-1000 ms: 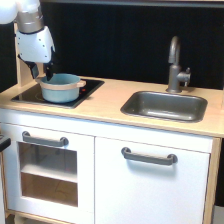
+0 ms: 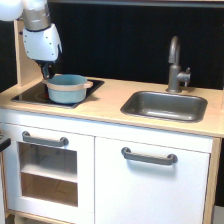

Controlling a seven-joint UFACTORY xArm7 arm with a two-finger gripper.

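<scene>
A light blue pot (image 2: 67, 96) with a pale rim stands at the right part of the dark stovetop (image 2: 34, 94) on the wooden counter. My gripper (image 2: 47, 72) hangs below the white arm, just at the pot's upper left edge. Its dark fingers are small and blend into the black backdrop, so their opening does not show clearly. Whether they touch the pot's rim cannot be made out.
A metal sink (image 2: 165, 106) with a tall grey faucet (image 2: 176, 65) is set in the counter at the right. Bare counter (image 2: 112, 100) lies between stove and sink. Below are cabinet doors with a grey handle (image 2: 149, 156).
The pot sits a little farther right on the stovetop than before. My arm has also moved right.
</scene>
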